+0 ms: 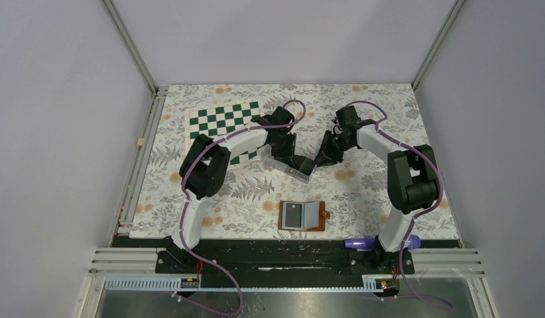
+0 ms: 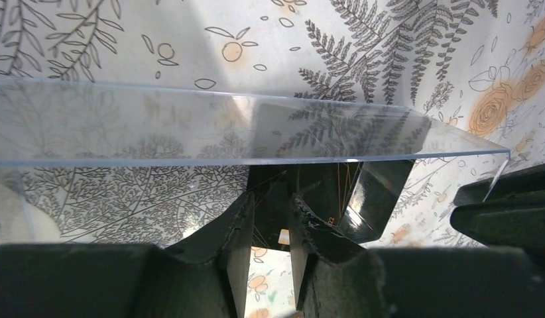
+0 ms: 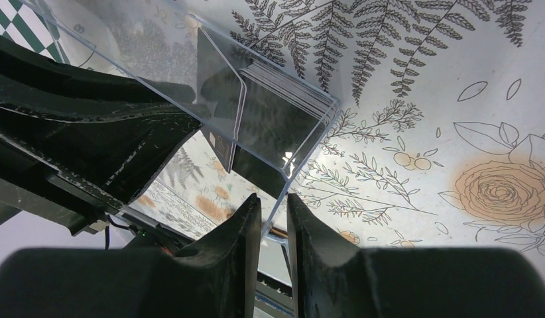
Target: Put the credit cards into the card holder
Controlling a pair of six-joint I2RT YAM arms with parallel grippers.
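A clear plastic box [image 2: 157, 126] lies mid-table with dark cards [image 2: 323, 195] inside at one end, seen as a thin stack [image 3: 276, 116] with a separate upright card at its left. My left gripper has its fingertips at the dark cards, slightly apart; whether it grips one is unclear. My right gripper straddles the box's end edge, fingertips slightly apart, the clear wall between them. The card holder [image 1: 310, 215], brown with a grey inner panel, lies open near the front edge.
A green-and-white checkerboard [image 1: 217, 116] lies at the back left, partly under my left arm. A purple cylinder [image 1: 359, 244] lies at the front right edge. The floral cloth is clear at front left and back right.
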